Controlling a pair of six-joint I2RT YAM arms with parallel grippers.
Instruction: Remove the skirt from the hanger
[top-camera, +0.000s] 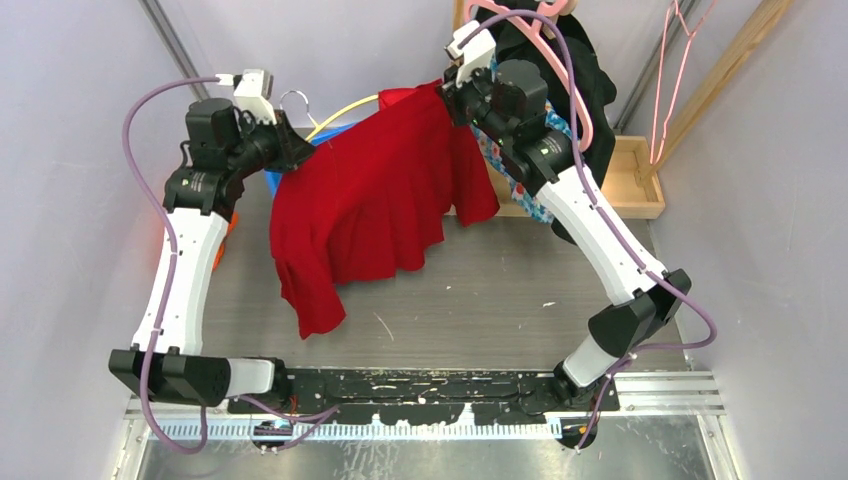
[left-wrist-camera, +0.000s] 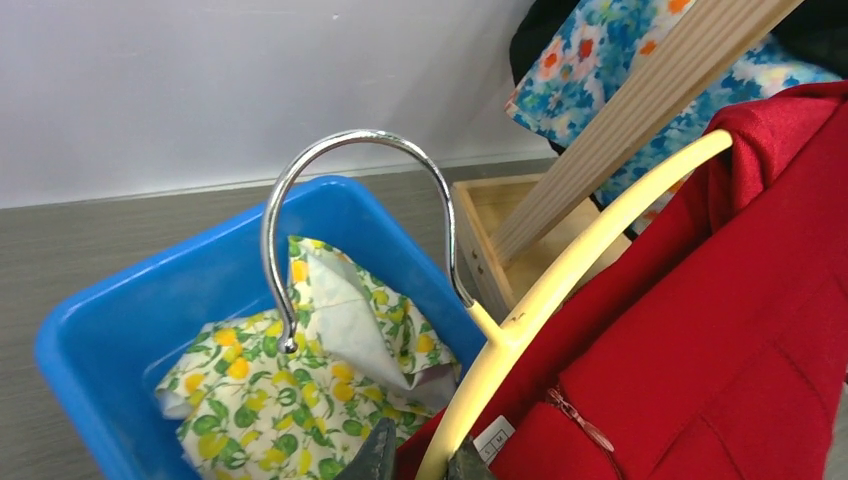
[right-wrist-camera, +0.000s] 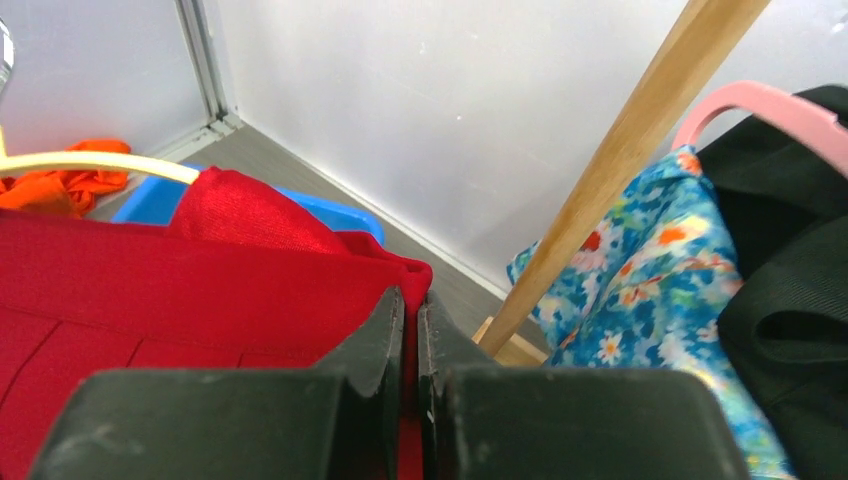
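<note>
A red skirt (top-camera: 370, 200) hangs stretched between both grippers in the top view. My left gripper (top-camera: 300, 152) is shut on the yellow hanger (left-wrist-camera: 515, 335); its silver hook (left-wrist-camera: 355, 137) stands free above a blue bin. The hanger's far end runs into the skirt's waistband. My right gripper is shut on the upper corner of the red skirt, beyond the hanger's tip, with fabric showing between and above its fingers.
A blue bin (left-wrist-camera: 120, 270) holds lemon-print cloth. Orange cloth (right-wrist-camera: 55, 195) lies at the left. A wooden post (right-wrist-camera: 610, 180), blue floral cloth (right-wrist-camera: 660, 280), black garments and pink hangers crowd the back right, near my right arm.
</note>
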